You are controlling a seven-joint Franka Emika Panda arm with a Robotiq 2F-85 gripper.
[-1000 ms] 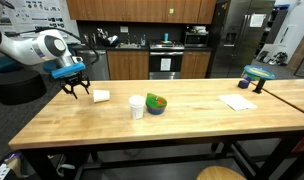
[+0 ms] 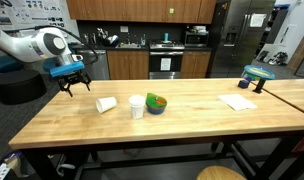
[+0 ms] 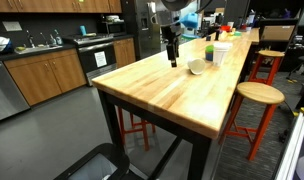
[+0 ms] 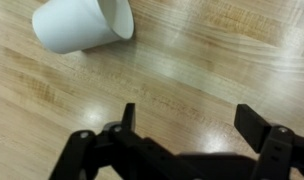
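A white cup (image 2: pixel 107 104) lies on its side on the wooden table, left of centre in exterior view 1. The wrist view has this cup (image 4: pixel 80 24) at its upper left, clear of the fingers. My gripper (image 2: pixel 79 89) is over the table's left part, open, with nothing between its fingertips. In the wrist view the two dark fingers (image 4: pixel 129 117) stand wide apart with bare wood between them. From exterior view 2, the gripper (image 3: pixel 173 58) shows to the left of the lying cup (image 3: pixel 196 67) and apart from it.
An upright white cup (image 2: pixel 138 105) stands right of the lying one, beside a bowl (image 2: pixel 156 104) with green and orange contents. Farther right are a white sheet (image 2: pixel 237 102) and a round blue-green container (image 2: pixel 257 74). Bare table surrounds the gripper.
The lying cup has turned and shifted slightly toward the table's near edge. Its end now points differently in exterior view 1. My gripper has moved slightly up and opened wider.
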